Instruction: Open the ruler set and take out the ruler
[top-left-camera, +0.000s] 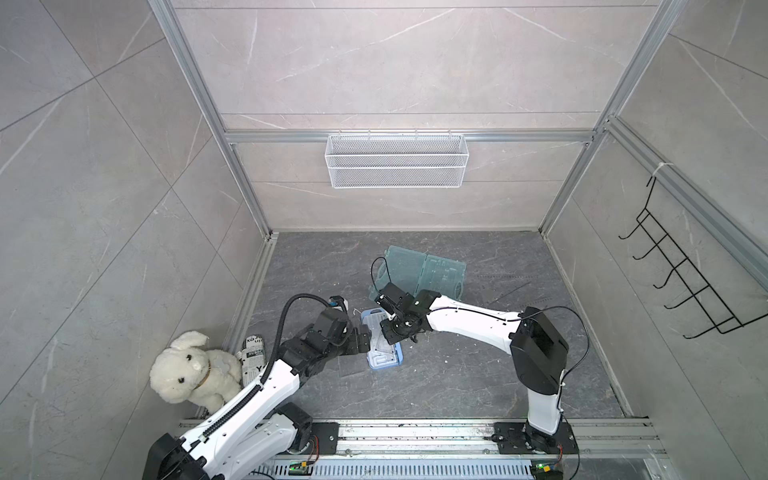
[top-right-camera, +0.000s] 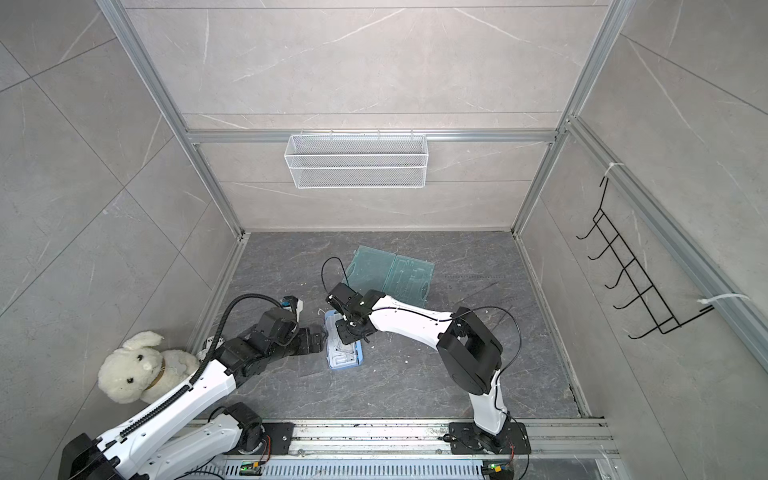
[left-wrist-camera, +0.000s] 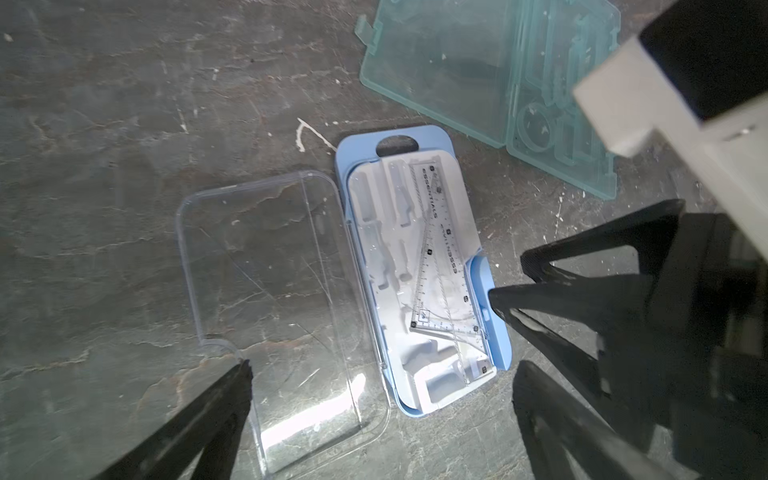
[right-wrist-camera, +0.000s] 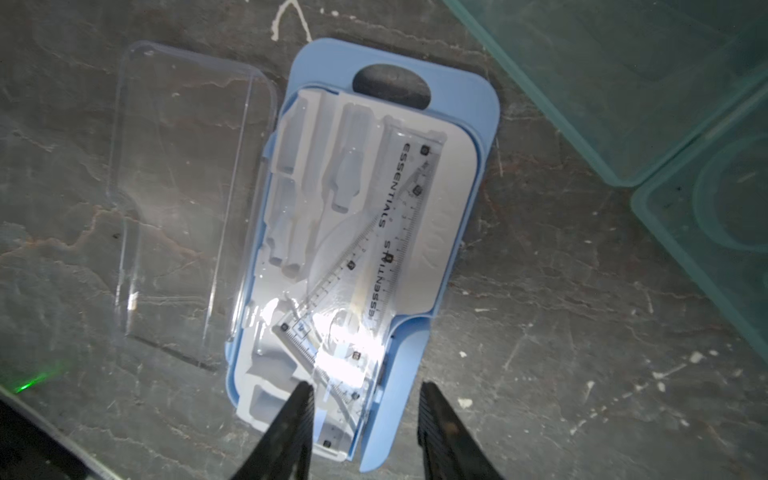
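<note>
The blue ruler set case (right-wrist-camera: 472, 104) lies flat with its clear lid (right-wrist-camera: 192, 68) folded open to the left. In its white tray rest a clear straight ruler (right-wrist-camera: 408, 192) and a clear triangle (right-wrist-camera: 320, 292), one overlapping the other. Over the case's lower end, my right gripper is open, its fingers apart and clear of the rulers. My left gripper also stands open, left of the case in the top left view (top-left-camera: 384, 365). Neither has anything between its fingers.
An open teal case (top-left-camera: 440, 272) lies behind the blue one, close to the right arm. At the far left sit a white plush toy (top-left-camera: 188, 368) and a patterned packet (top-left-camera: 253, 356). Bare floor spreads to the right of the cases.
</note>
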